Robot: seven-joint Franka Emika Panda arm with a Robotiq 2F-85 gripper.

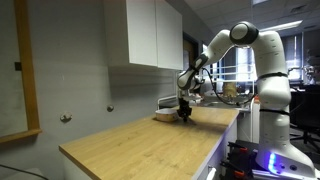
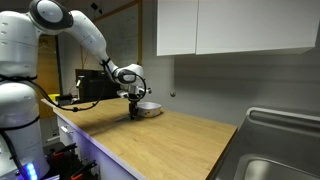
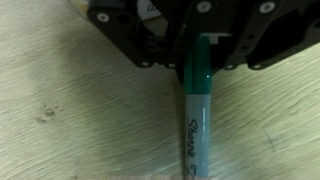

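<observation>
A grey Sharpie marker with a teal cap [image 3: 197, 115] runs up the wrist view, its cap end between the dark fingers of my gripper. The fingers stand close around the cap, but whether they press on it is hidden. In exterior view 1 my gripper [image 1: 184, 115] is low over the far right part of the wooden table. Exterior view 2 has the gripper [image 2: 133, 110] low by the tabletop as well; the marker is too small to make out there.
A light-coloured basket or bowl [image 2: 150, 110] stands on the table right beside the gripper. White cabinets [image 1: 155, 35] hang above the back of the table. Much of the tabletop is bare, and a metal sink [image 2: 270, 140] lies past one end.
</observation>
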